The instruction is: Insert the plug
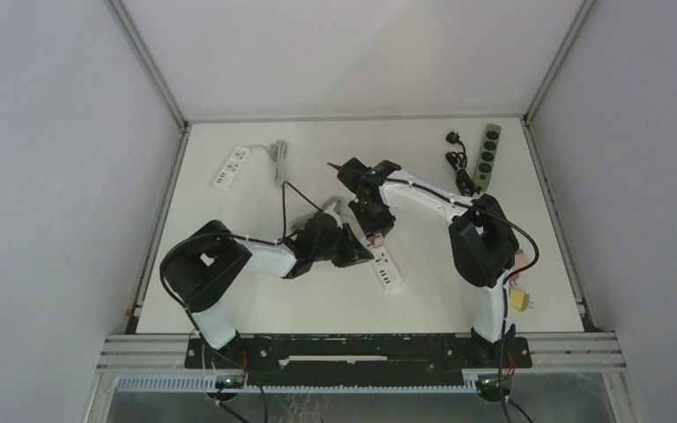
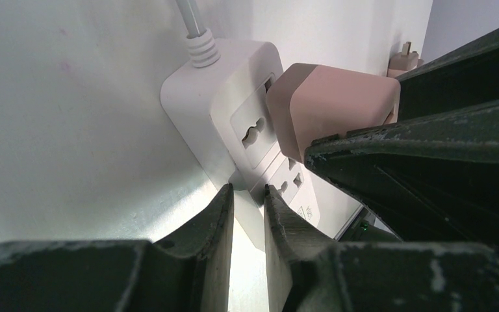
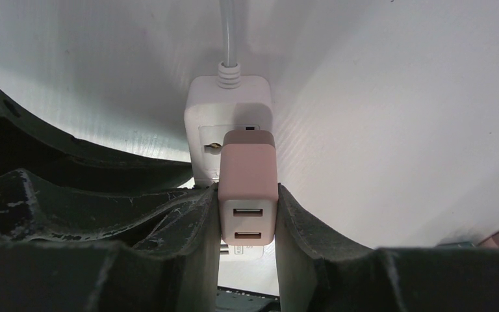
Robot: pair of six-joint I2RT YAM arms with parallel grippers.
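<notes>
A white power strip (image 1: 386, 272) lies at mid-table, its cord end toward the back. On its side edge, my left gripper is shut, the fingertips straddling the strip's wall (image 2: 195, 133). The pink plug (image 3: 248, 174) sits between the fingers of my right gripper, which is shut on it; two slots show on the plug's near end. In the left wrist view the plug (image 2: 338, 107) is right over or against the socket face, by an uncovered socket (image 2: 253, 133). Its prongs are hidden, so contact or depth cannot be told.
Another white strip (image 1: 232, 167) with a bundled cord is at the back left. A green strip (image 1: 487, 159) and black cord (image 1: 461, 167) stand back right. A second pink plug (image 1: 520, 263) and a yellow plug (image 1: 519, 300) lie at the right edge. The front left is clear.
</notes>
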